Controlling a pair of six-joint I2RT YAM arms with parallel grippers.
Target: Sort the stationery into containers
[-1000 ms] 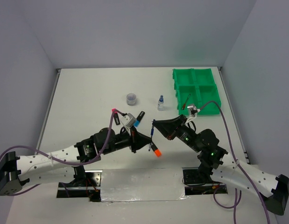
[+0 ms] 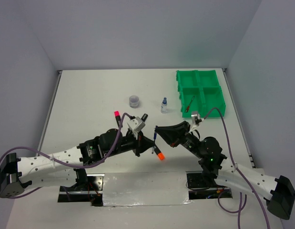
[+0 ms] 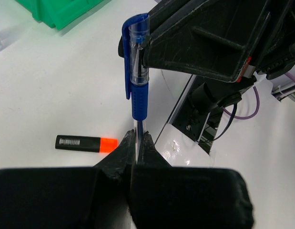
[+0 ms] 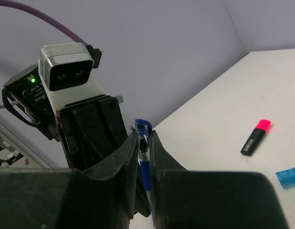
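A blue pen stands upright between the two grippers at the middle of the top view. My left gripper is shut on the pen's lower part. My right gripper is around the pen's capped upper end, its fingers close about it; whether they grip it is unclear. On the table lie an orange highlighter, a pink highlighter and a blue highlighter. The green container at the back right holds a red pen.
A clear bottle stands left of the green container, and a small clear cup stands farther left. The back left of the table is open. Walls enclose the back and sides.
Both arms have shifted slightly, with the grippers still meeting at the pen. The table's objects have not moved.
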